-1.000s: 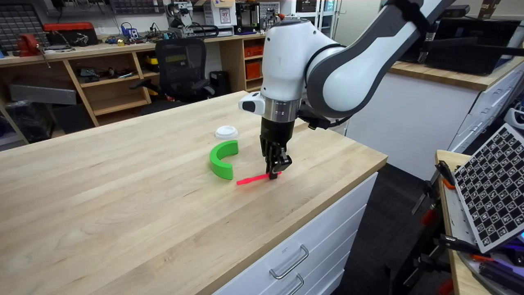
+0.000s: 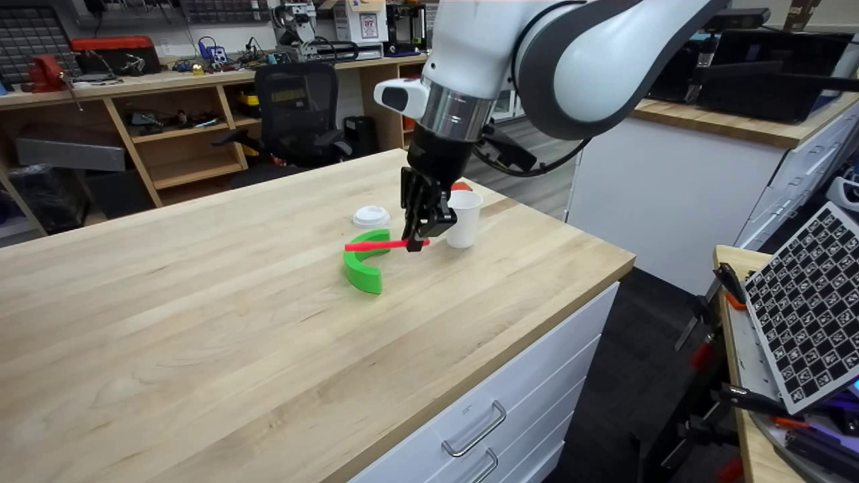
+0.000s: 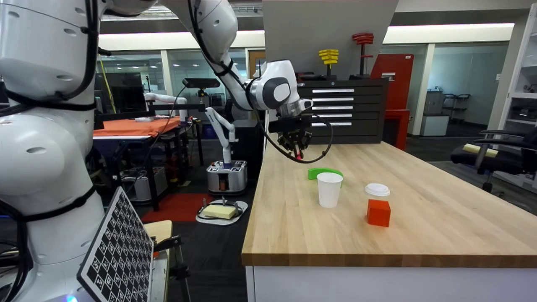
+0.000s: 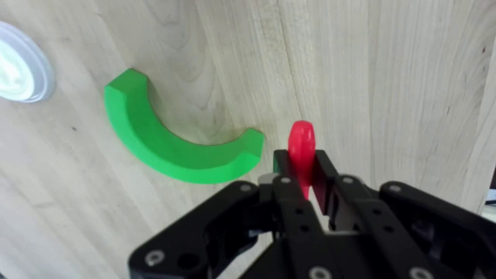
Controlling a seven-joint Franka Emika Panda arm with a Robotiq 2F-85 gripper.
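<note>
A slim pink-red marker-like stick (image 2: 374, 245) is clamped in my gripper (image 2: 415, 244), which holds it above the table and roughly level. In the wrist view the red stick (image 4: 302, 146) pokes out between the black fingers. A green half-ring (image 4: 172, 151) lies on the wood to the left of the fingertips. Behind the gripper in exterior view 1 stands a white paper cup (image 2: 464, 220), upright. The white lid (image 2: 371, 217) rests beyond the green half-ring.
An orange-red block (image 3: 378, 213) sits in front of the lid, to the right of the cup in exterior view 2. The wooden table (image 2: 201, 322) is bare across its left and near parts. Its edge (image 2: 515, 362) drops off above white drawers.
My gripper has risen off the tabletop with the red stick in it and shifted toward the left. The cup, hidden behind the arm earlier, now shows. The green half-ring and lid stayed put.
</note>
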